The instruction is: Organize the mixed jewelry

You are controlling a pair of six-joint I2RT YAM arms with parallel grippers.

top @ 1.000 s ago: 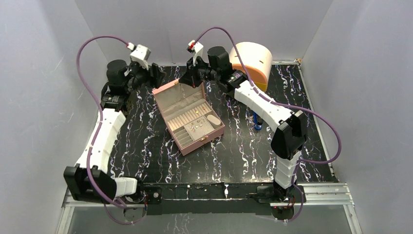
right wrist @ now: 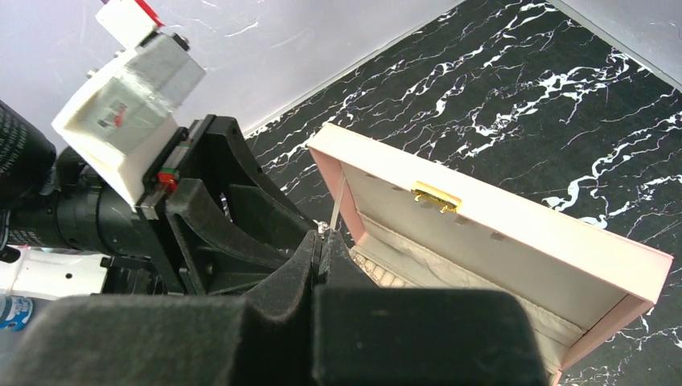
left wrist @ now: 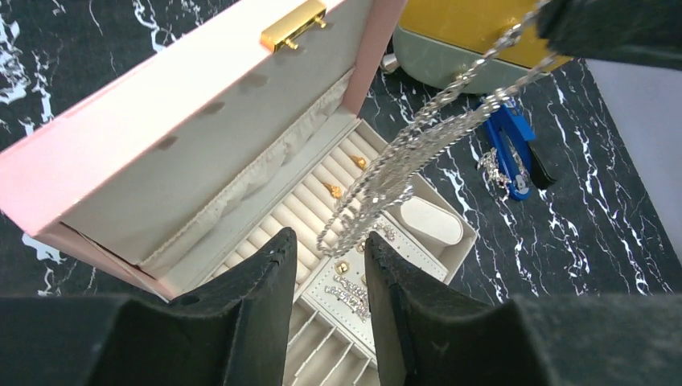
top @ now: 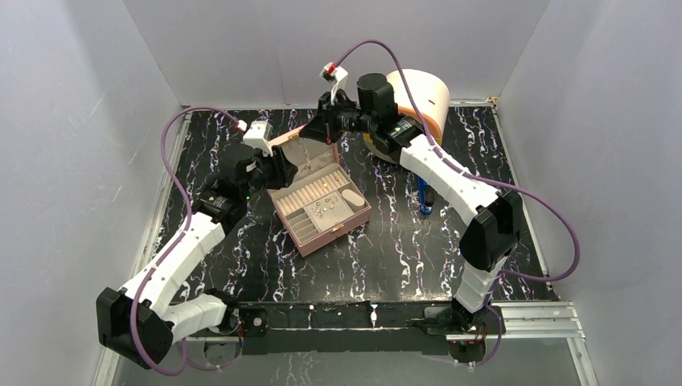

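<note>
A pink jewelry box (top: pixel 335 233) stands open, with ring rolls, dividers and a tray of small jewelry (left wrist: pixel 351 301). My right gripper (top: pixel 304 133) is shut above the lid, with silver chain (left wrist: pixel 438 133) at its tip, hanging down in a loop. My left gripper (top: pixel 289 177) is part open, lower over the box, its fingertips around the loop's lower end as seen in the left wrist view; whether they touch it I cannot tell.
A cream-and-yellow container (top: pixel 414 92) stands behind the right arm. A blue object (left wrist: pixel 507 153) with chains beside it lies right of the box. The marble table front is clear.
My left gripper has come down and toward the box, below my right gripper. The right arm has shifted slightly to the right.
</note>
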